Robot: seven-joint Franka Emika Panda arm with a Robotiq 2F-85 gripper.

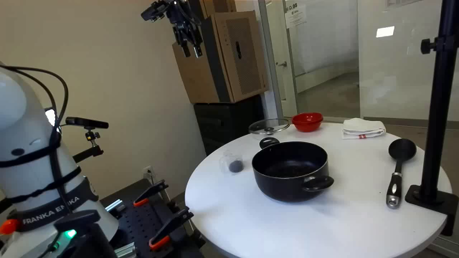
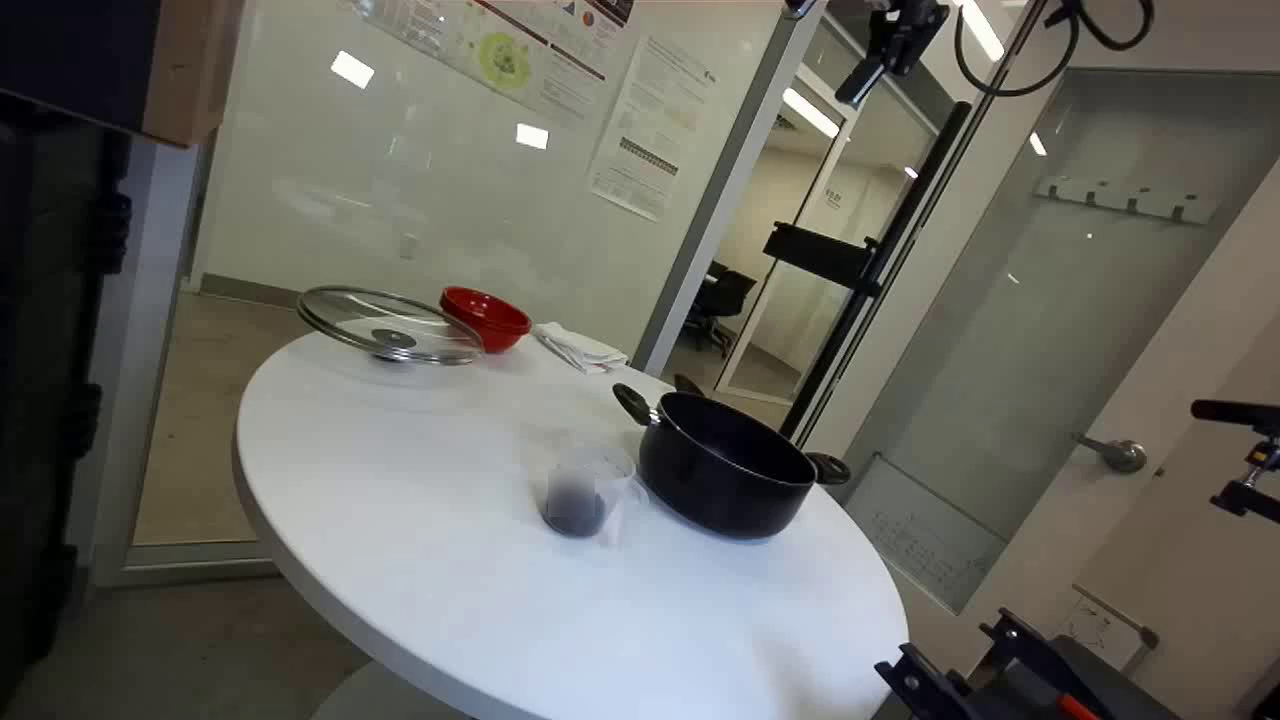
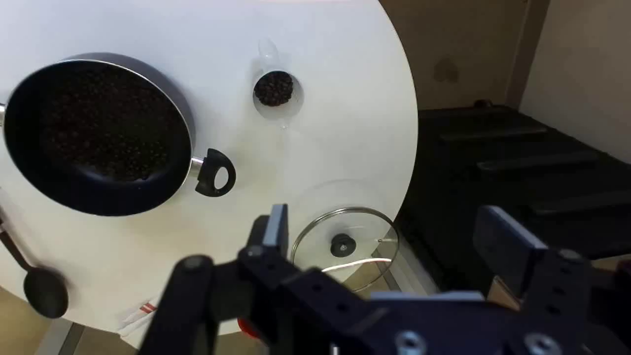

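High above the table's far left side, in exterior view 1, my gripper [image 1: 192, 52] hangs with its fingers apart and nothing between them. A black two-handled pot [image 1: 289, 170] stands on the white table; from the wrist view, dark beans [image 3: 106, 121] cover much of its bottom. Beside it is a clear measuring cup [image 2: 584, 494] partly filled with the same sort of dark beans. The glass lid [image 3: 368, 239] with its black knob lies near the table's edge. Between my spread fingers in the wrist view, the lid shows far below.
A red bowl [image 1: 307, 122] and a folded white towel [image 1: 363, 128] lie at the table's back. To the right, a black ladle [image 1: 400, 167] rests near a black post [image 1: 434, 107]. Cardboard boxes [image 1: 223, 56] are stacked close to my gripper. The table's front is clear.
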